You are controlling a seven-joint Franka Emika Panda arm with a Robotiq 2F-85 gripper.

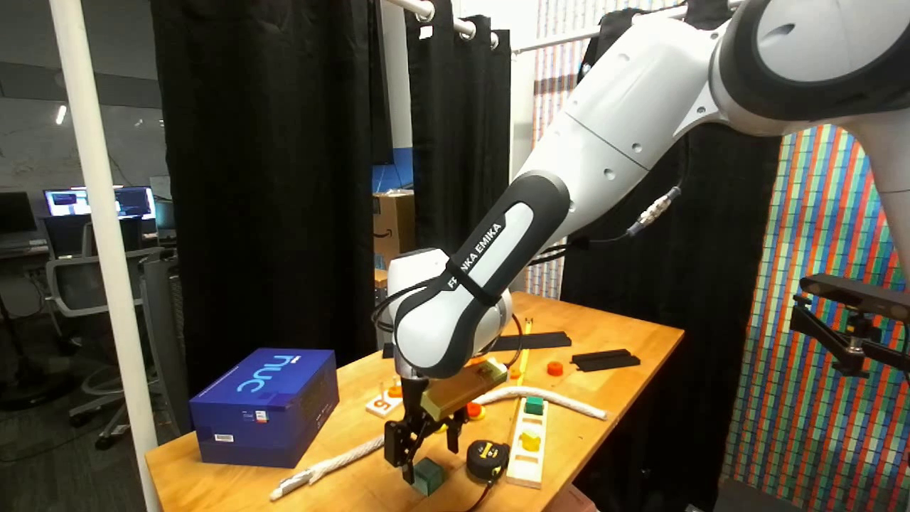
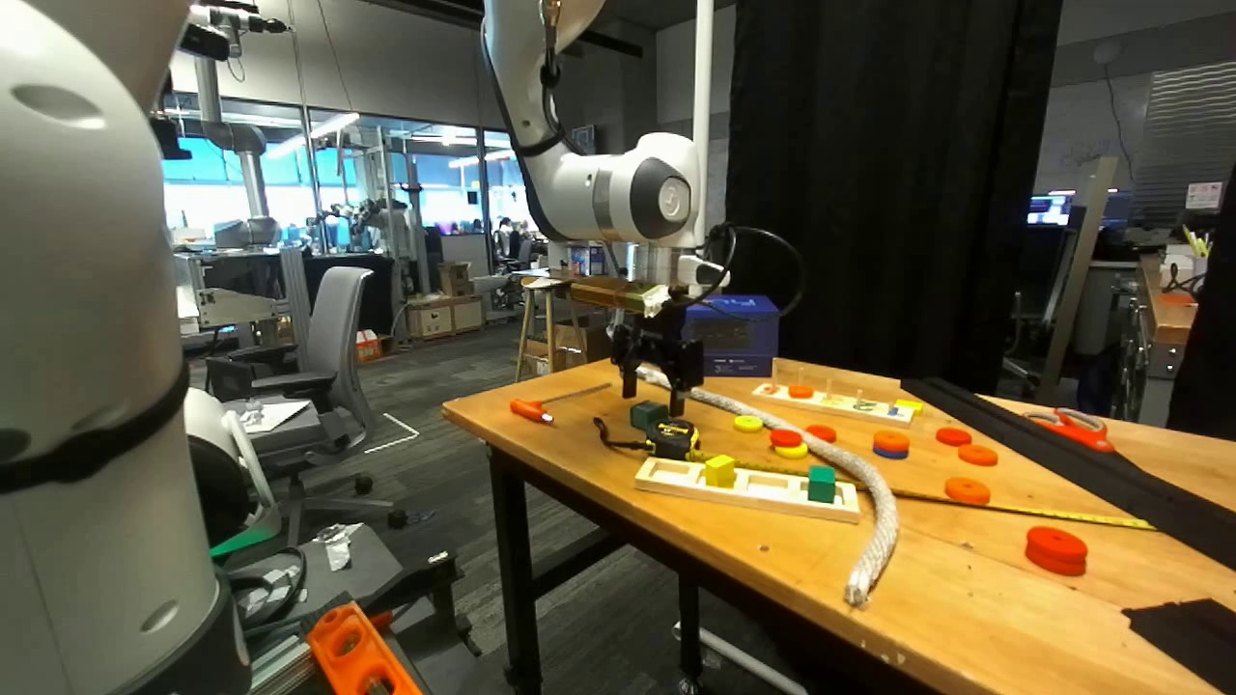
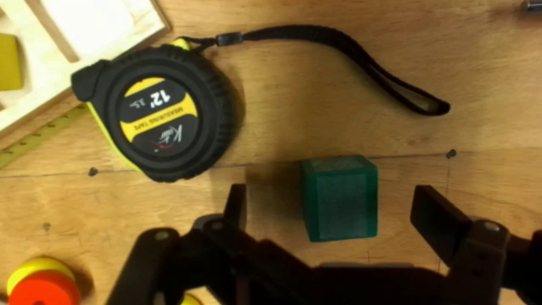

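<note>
A dark green cube [image 3: 341,206] rests on the wooden table. In the wrist view it appears between the two fingers of my gripper, with a gap on either side and neither finger touching it. The fingers stand open and hold nothing. In exterior view 1 my gripper [image 1: 431,459] hangs just over the cube [image 1: 428,476], and one fingertip overlaps its edge in the picture. From the other side, the cube [image 2: 648,415] shows low behind the tape measure, partly hidden, under my gripper [image 2: 654,394].
Close to the cube lie a black tape measure [image 3: 158,114] and its strap [image 3: 350,48]. A wooden tray [image 2: 753,496] holds a yellow and a green block. White rope [image 2: 883,510], colored rings, an orange screwdriver [image 2: 532,411] and a blue box [image 1: 264,405] are also on the table.
</note>
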